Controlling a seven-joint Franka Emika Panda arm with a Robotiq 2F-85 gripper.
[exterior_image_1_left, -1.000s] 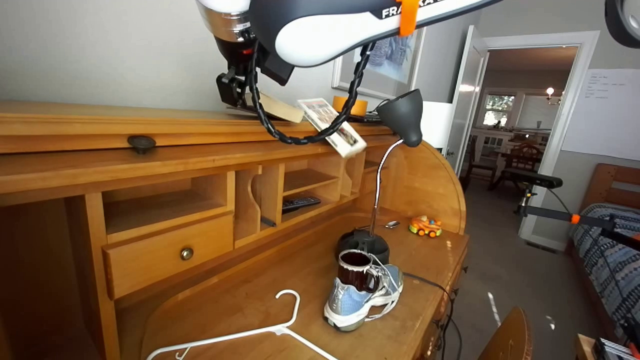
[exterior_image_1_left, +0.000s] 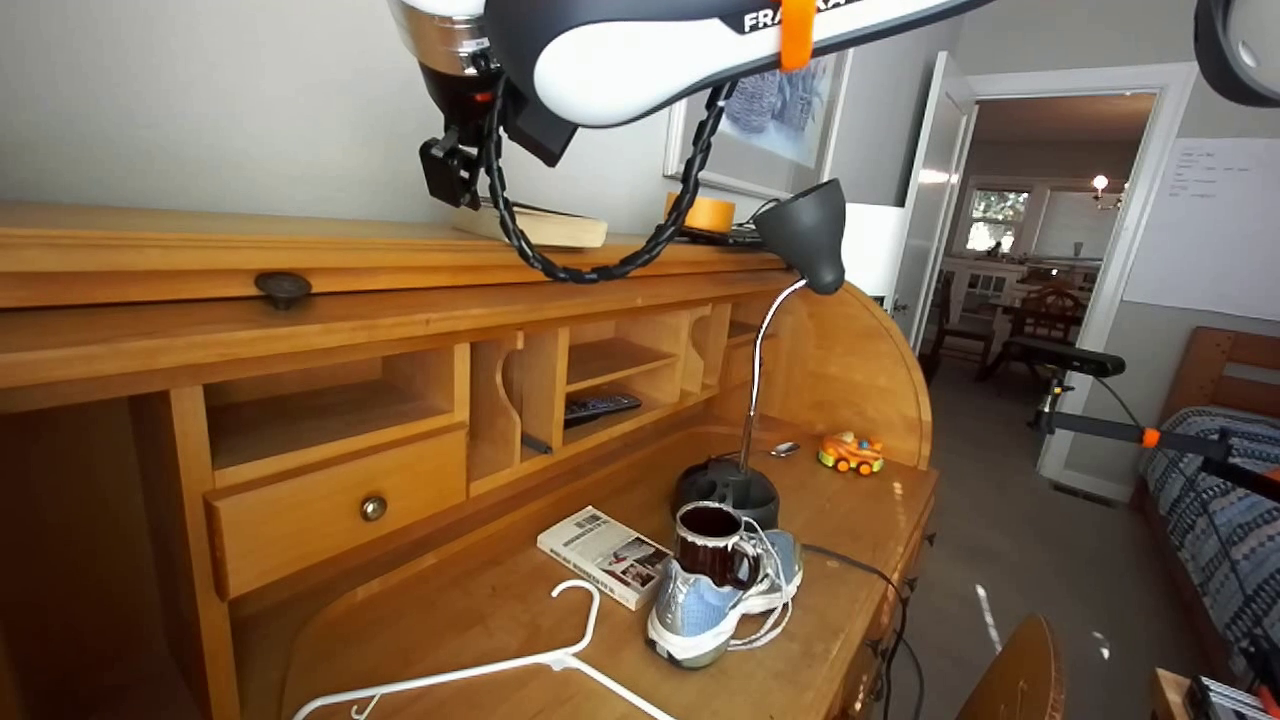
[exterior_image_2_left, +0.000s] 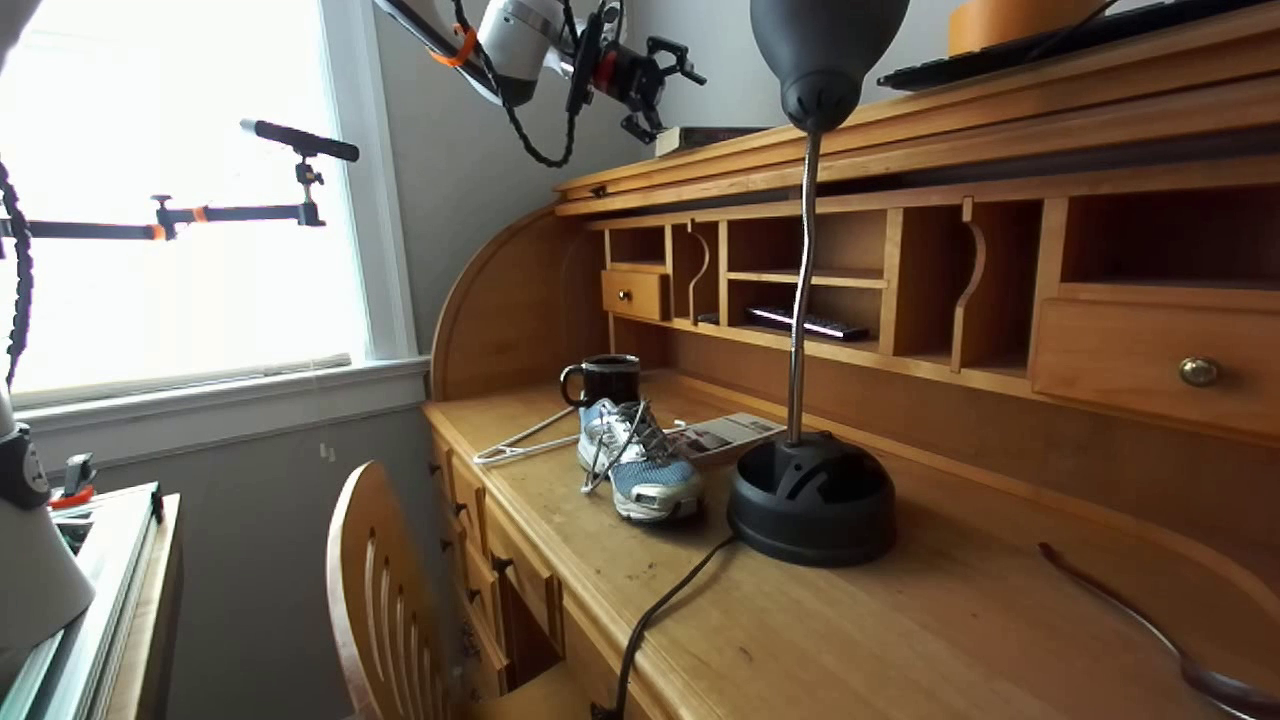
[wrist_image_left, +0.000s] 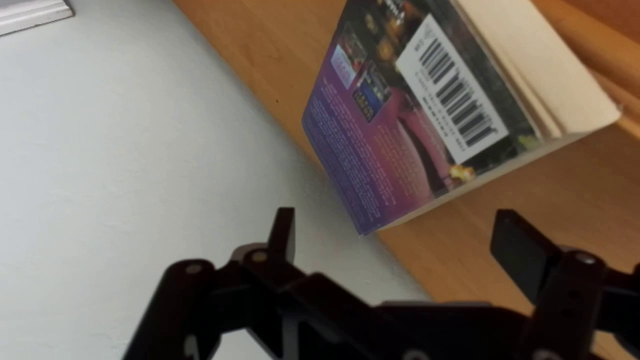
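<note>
My gripper is open above the top of the roll-top desk, with nothing between its fingers. In the wrist view a purple-backed paperback (wrist_image_left: 384, 126) with a barcode lies just beyond the fingertips on the wooden top. From the side, that same book (exterior_image_1_left: 546, 226) shows its pale page edge beneath the gripper (exterior_image_1_left: 450, 180). Down on the desk surface rests a second, white-covered book (exterior_image_1_left: 606, 554), flat behind the blue-and-white shoe (exterior_image_1_left: 702, 618). A dark mug (exterior_image_1_left: 710, 540) sits on the shoe.
A black desk lamp (exterior_image_2_left: 810, 498) rises beside the shoe, its head near shelf height. An orange roll (exterior_image_1_left: 708, 214) stands on the desk top. A white hanger (exterior_image_1_left: 558, 658) and a toy car (exterior_image_1_left: 851, 452) lie on the desk surface, and the cubbies (exterior_image_1_left: 618, 360) hold a remote.
The white-covered book, tilted at the top ledge a second ago, now lies on the desk surface below. The purple-backed book sits flatter, and my arm has shifted slightly left and up.
</note>
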